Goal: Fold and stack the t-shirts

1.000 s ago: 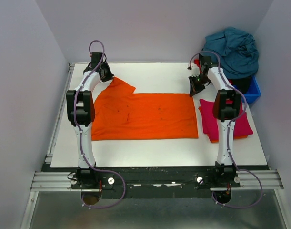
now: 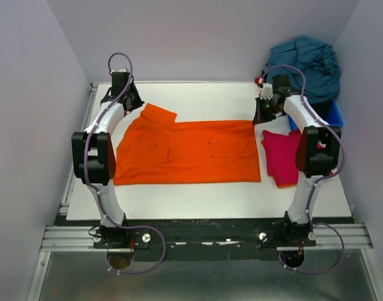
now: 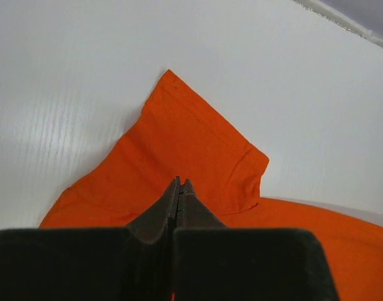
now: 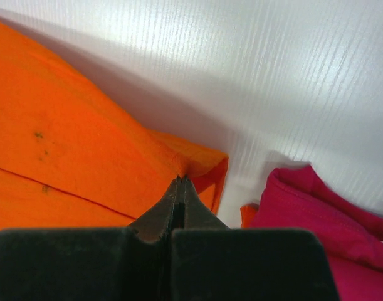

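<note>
An orange T-shirt (image 2: 197, 153) lies spread wide on the white table, one sleeve (image 3: 185, 144) sticking up at its upper left. My left gripper (image 2: 136, 104) is shut just above and left of that sleeve; no cloth shows between its fingers. My right gripper (image 2: 257, 118) is shut at the shirt's upper right corner (image 4: 178, 157), where the edge is curled up at the fingertips; whether any cloth is between them I cannot tell.
A folded magenta shirt (image 2: 280, 157) lies on orange cloth at the right. Behind it stands a blue bin (image 2: 335, 116) heaped with teal cloth (image 2: 307, 63). The table's back middle and front strip are clear.
Both arms have shifted slightly outward, the left to the left and the right to the right. The shirt's left edge has come a little more into view.
</note>
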